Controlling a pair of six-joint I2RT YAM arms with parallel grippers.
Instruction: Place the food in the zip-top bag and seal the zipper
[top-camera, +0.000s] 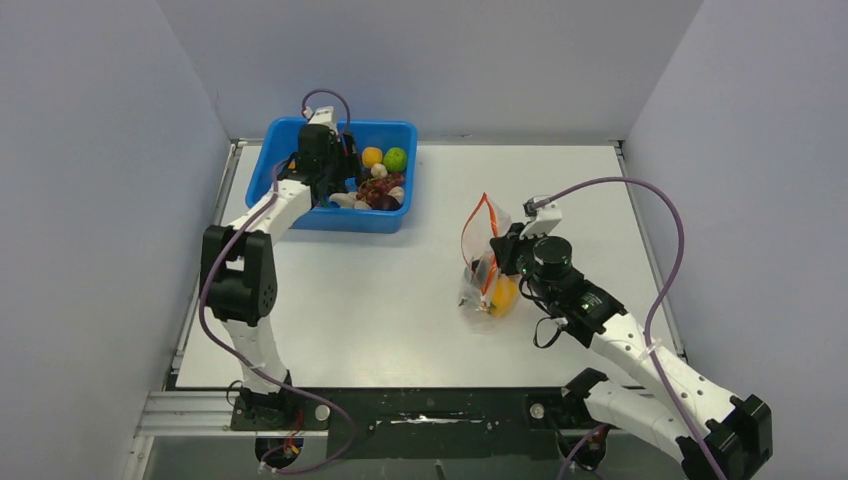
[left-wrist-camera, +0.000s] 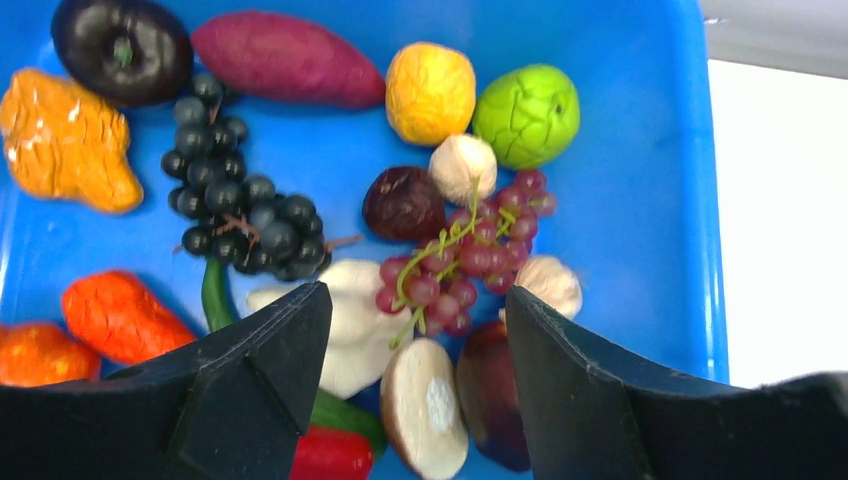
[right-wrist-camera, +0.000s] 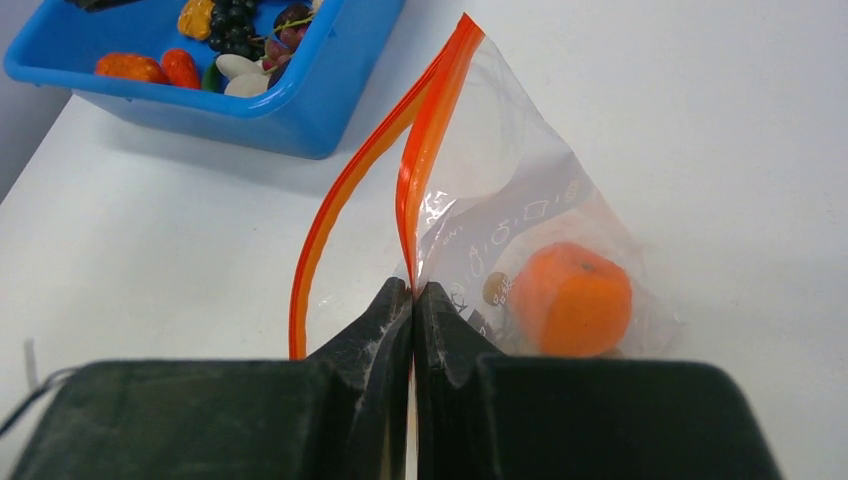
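Observation:
A clear zip top bag (top-camera: 478, 292) with an orange zipper stands on the table, its mouth gaping. In the right wrist view, an orange food item (right-wrist-camera: 572, 300) and some smaller, partly hidden pieces show inside the bag (right-wrist-camera: 500, 190). My right gripper is shut on the bag's edge at the zipper. Over the blue bin (left-wrist-camera: 700, 200), my left gripper stands open, nothing between its fingers. Below it lie red grapes (left-wrist-camera: 470, 255), a white-faced slice (left-wrist-camera: 424, 405), a purple eggplant-like item (left-wrist-camera: 492, 395) and a pale piece (left-wrist-camera: 355, 325).
The bin also holds black grapes (left-wrist-camera: 245, 200), a yellow fruit (left-wrist-camera: 430, 93), a green one (left-wrist-camera: 527, 116) and red peppers (left-wrist-camera: 125, 317). Bare white table (top-camera: 380, 310) lies between bin and bag. Walls stand close behind and at both sides.

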